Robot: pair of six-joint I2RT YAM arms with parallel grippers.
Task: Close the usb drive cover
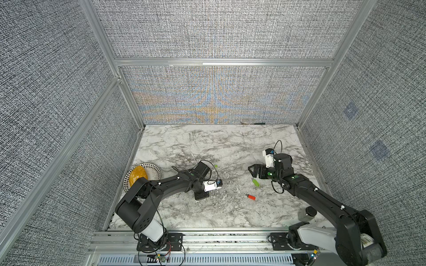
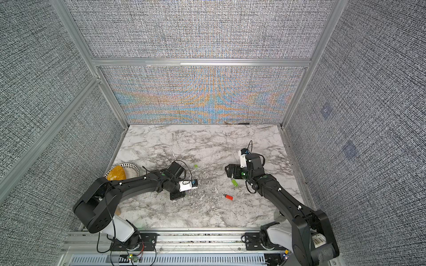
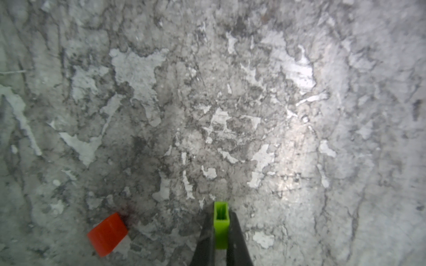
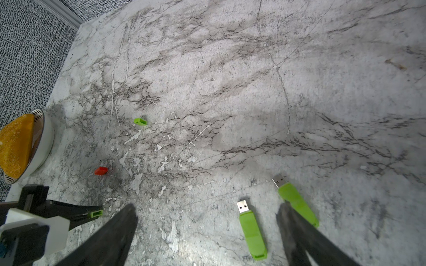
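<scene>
In the left wrist view, a small green cap (image 3: 221, 230) is held upright between the tips of my left gripper; its hollow opening faces the camera. The right wrist view shows two green USB drives on the table, one lower centre (image 4: 253, 237) and one to its right (image 4: 299, 204), both with bare metal plugs. My right gripper is open above the table, its blurred fingers wide apart and nothing gripped. The lower-centre drive lies within the span of its fingers; the right finger partly overlaps the other drive's edge.
A loose red cap (image 4: 101, 170) and another green cap (image 4: 140, 121) lie on the left half of the table. Nearer the front is a red USB drive (image 1: 251, 197). A bowl (image 1: 153, 170) with a yellow item stands far left. The back of the table is mostly clear.
</scene>
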